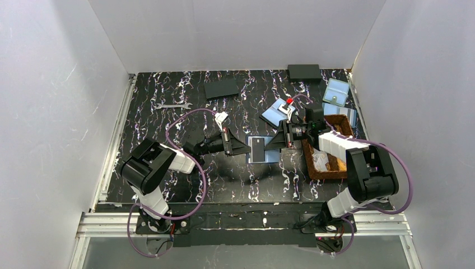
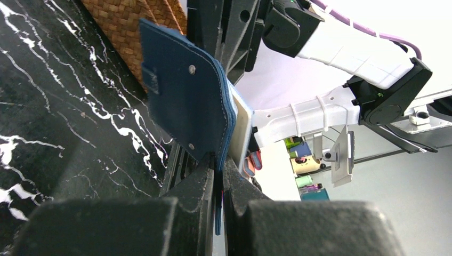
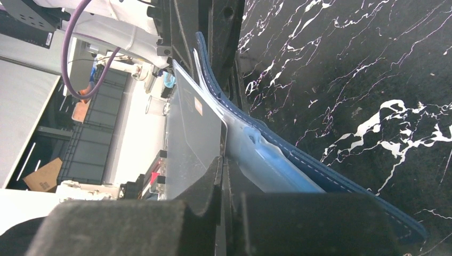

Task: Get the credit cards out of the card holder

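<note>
The blue card holder [image 1: 271, 154] is held up between the arms at table centre, with a dark grey card [image 1: 257, 149] showing on it. In the left wrist view my left gripper is shut on the edge of the holder [image 2: 186, 96]. In the right wrist view my right gripper is shut, its tips at the grey card [image 3: 197, 122] beside the clear sleeves of the open holder; I see nothing clearly gripped between them.
A wicker basket [image 1: 327, 175] stands right of the holder. Blue cases [image 1: 275, 112], two dark slabs [image 1: 221, 88] and a wrench [image 1: 173, 106] lie toward the back. The table's left part is fairly clear.
</note>
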